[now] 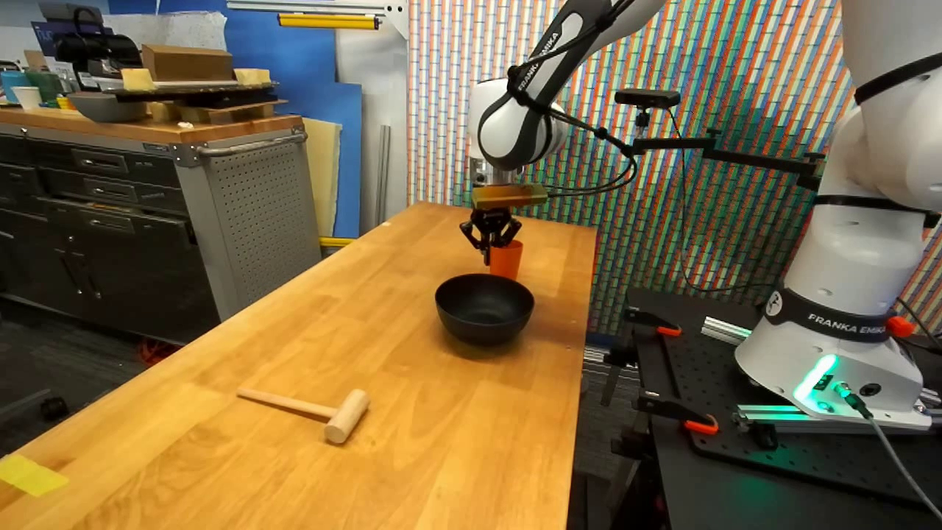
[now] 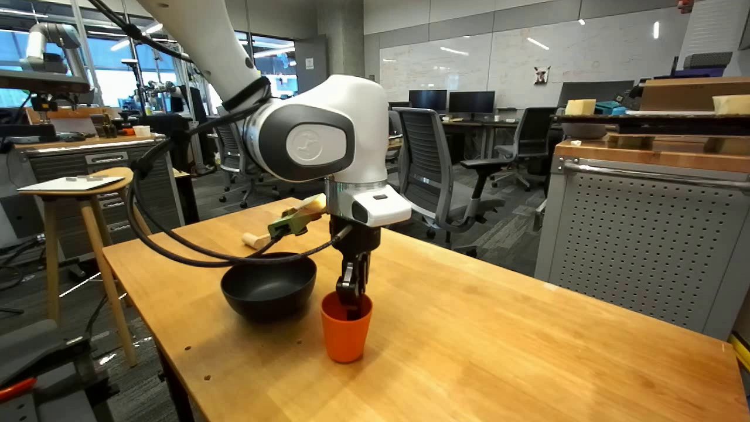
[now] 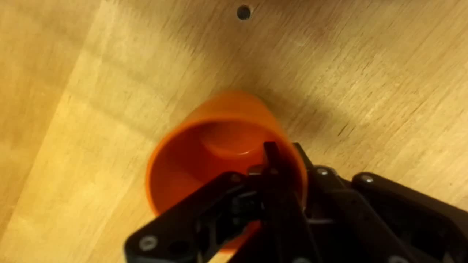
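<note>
An orange cup [image 2: 345, 339] stands upright on the wooden table [image 2: 492, 337]. My gripper straddles its wall: in the wrist view one of the fingers [image 3: 272, 153] reaches inside the cup and the other is outside, with the rim between them. The gap is narrow, and whether both fingers press on the wall cannot be told. In exterior view 1 the black bowl [image 1: 485, 309] sits in front of the cup and hides its base. The cup still rests on the table.
A wooden mallet [image 1: 318, 414] lies on the table toward the near left in exterior view 1. The black bowl is close beside the cup. Open table surface spreads to the cup's right in exterior view 2.
</note>
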